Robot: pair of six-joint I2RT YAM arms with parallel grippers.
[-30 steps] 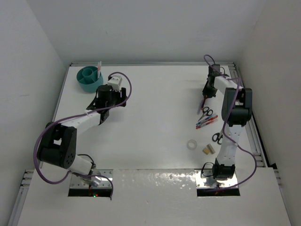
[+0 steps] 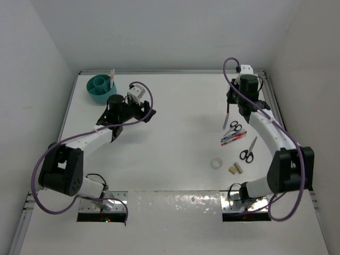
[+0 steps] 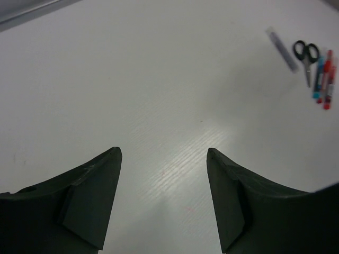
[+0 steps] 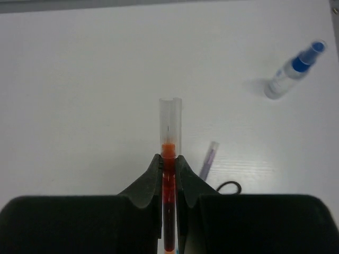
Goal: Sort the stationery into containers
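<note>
My right gripper is shut on an orange pen [image 4: 169, 180] with a clear cap, held upright above the table's right side. Below lie a pale pen [image 2: 225, 121], scissors [image 2: 234, 126], red and blue markers [image 2: 234, 136], another pair of scissors [image 2: 247, 155], a tape ring [image 2: 216, 163] and small blocks [image 2: 232, 169]. My left gripper is open over bare table. The teal organiser [image 2: 98, 91] at the back left holds a pale stick-like item.
A spray bottle [image 4: 286, 76] stands on the right in the right wrist view. The middle of the table [image 2: 175, 127] is clear.
The right arm has risen and swung slightly left, lifting the pen away from the other items. The left arm has moved a little to the right and turned.
</note>
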